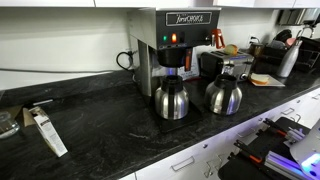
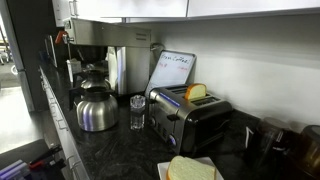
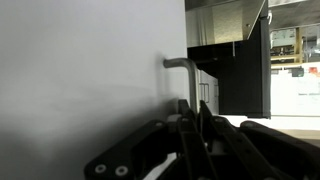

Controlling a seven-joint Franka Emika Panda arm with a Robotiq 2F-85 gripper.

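In the wrist view a grey metal bar handle [image 3: 180,63] stands out from a broad white cabinet front [image 3: 80,65]. My gripper is shut on this handle, whose lower stretch runs down between the dark fingers. Where the fingers close on it, the contact is partly hidden by the gripper's own body. The gripper itself cannot be made out in either exterior view; part of the white arm [image 1: 311,150] shows at the lower right of exterior view 1.
On the dark counter [image 1: 100,130] stand a coffee maker [image 1: 185,22], two steel carafes [image 1: 172,101], a toaster [image 2: 188,122] and a plate with bread [image 2: 190,170]. A white box [image 1: 46,132] lies at the left. White drawers [image 1: 182,163] line the counter's front.
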